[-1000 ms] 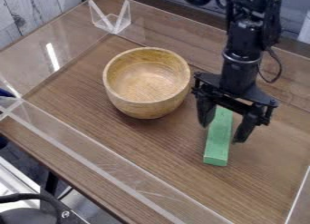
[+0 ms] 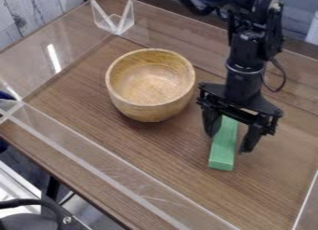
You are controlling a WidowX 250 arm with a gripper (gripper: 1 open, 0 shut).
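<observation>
A green block [image 2: 221, 153] lies lengthwise on the wooden table, right of centre. My black gripper [image 2: 233, 123] is low over its far end, coming down from the top of the view, with its fingers spread open on either side of the block and the near part of the block in plain view. Whether the fingers touch it cannot be told.
A tan wooden bowl [image 2: 149, 83] stands left of the gripper. A clear plastic piece [image 2: 113, 17] is at the back left. The table [image 2: 112, 169] is bare at the front, and a dark cable curves at the lower left corner.
The gripper has moved slightly lower over the block's far end, its fingers still as wide open. The green block looks to be in the same place.
</observation>
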